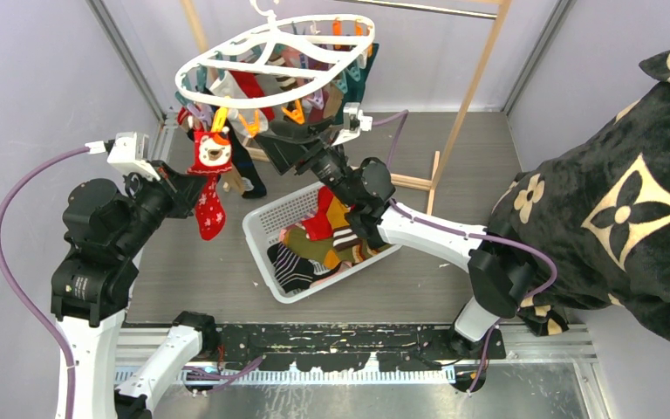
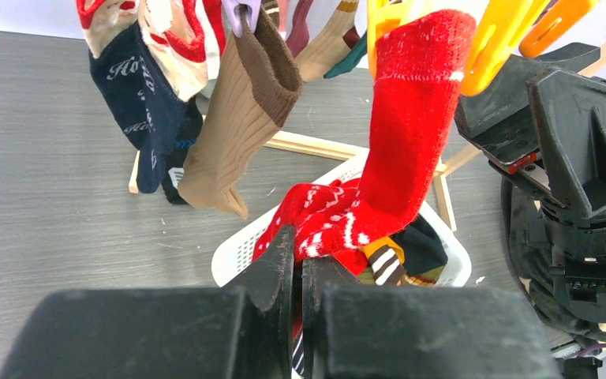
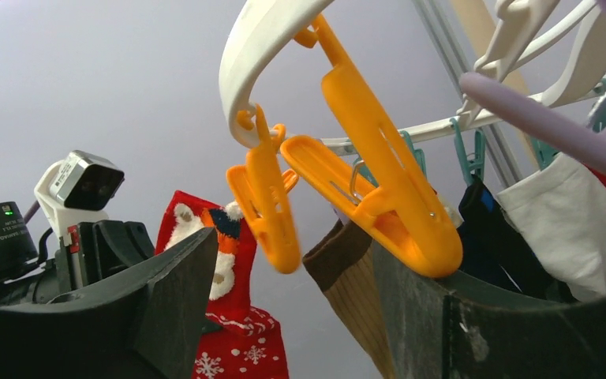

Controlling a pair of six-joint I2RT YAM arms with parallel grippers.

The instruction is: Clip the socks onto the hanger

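A red sock with a bear face [image 1: 212, 155] hangs below the white hanger [image 1: 194, 98] at its left end. My left gripper is shut, with the sock's red cloth pinched at its fingertips. The sock's upper end reaches up beside an orange clip [image 1: 219, 120]; whether that clip grips it I cannot tell. Right of the sock, my right gripper [image 1: 270, 147] is open below the hanger's near rim. In the right wrist view, two orange clips, one small [image 3: 267, 201] and one large [image 3: 394, 181], hang in front of its spread fingers [image 3: 166, 304].
Several socks hang clipped along the hanger, among them a brown one [image 2: 241, 110] and a navy one [image 2: 154, 103]. A white basket [image 1: 266, 218] of loose socks stands below on the floor. A dark patterned cover [image 1: 567, 175] fills the right side.
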